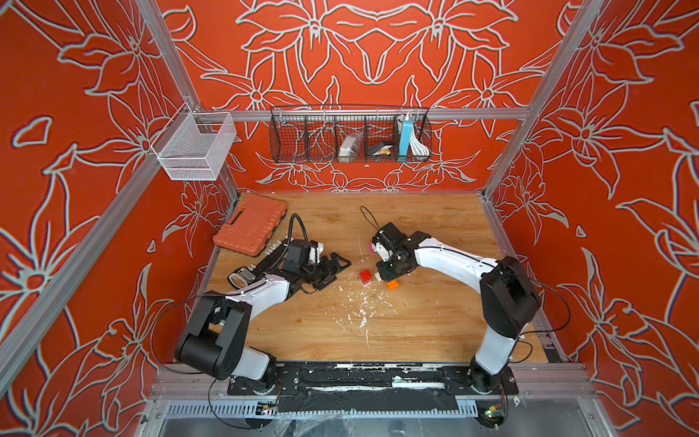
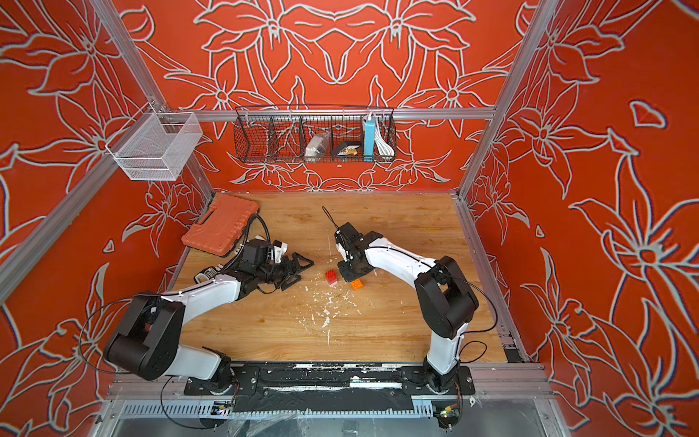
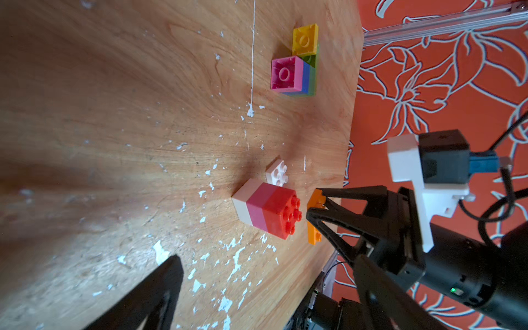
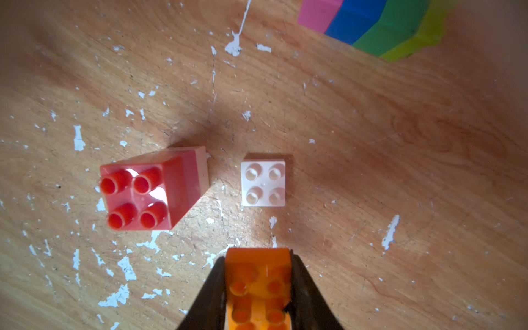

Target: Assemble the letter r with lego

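Observation:
An orange brick is clamped in my right gripper, studs showing between the fingers; the left wrist view has it raised off the table. A stack of red, dark pink and whitish bricks stands upright nearby. The small white brick lies flat on the wood, studs up, between that stack and the raised brick. Farther off lies a joined group of pink, blue, green and yellow bricks. My left gripper stands open left of the stack, its fingers wide apart and empty.
An orange case lies at the back left beside a dark tool. A wire basket hangs on the back wall. Paint flecks dot the table, whose front right is bare.

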